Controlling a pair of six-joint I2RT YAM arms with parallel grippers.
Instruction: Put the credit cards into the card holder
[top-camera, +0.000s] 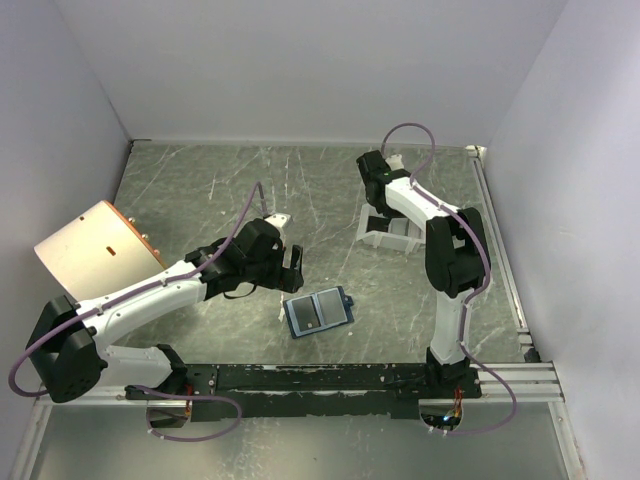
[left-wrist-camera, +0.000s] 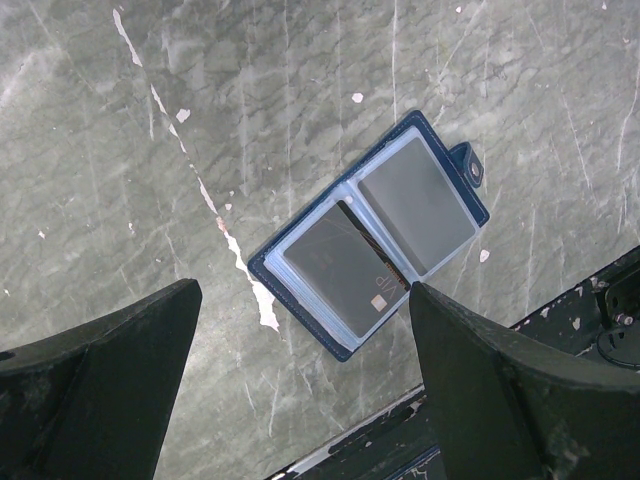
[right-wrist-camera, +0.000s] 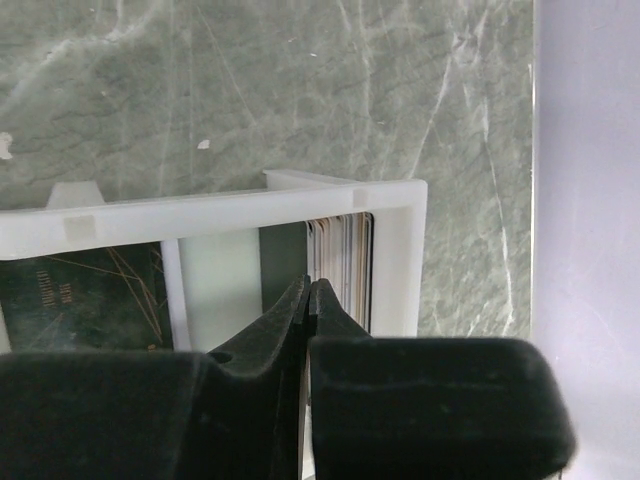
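The card holder (left-wrist-camera: 372, 236), blue-rimmed with two clear pockets and a snap tab, lies opened flat on the table. One pocket shows a dark insert with a small logo and a pale square. My left gripper hangs over it, open and empty. In the right wrist view, a white box (right-wrist-camera: 130, 222) holds a row of cards (right-wrist-camera: 340, 255) on edge in its right compartment, and a dark green card (right-wrist-camera: 80, 300) shows in its left one. Over the card row, my right gripper is shut with nothing visible between its fingertips; whether it touches the cards is unclear.
An orange-white board (top-camera: 100, 250) leans at the table's left side. The grey wall (right-wrist-camera: 585, 200) rises close on the right of the box. Bare tabletop (top-camera: 210, 185) spreads across the back left and between the holder and the box.
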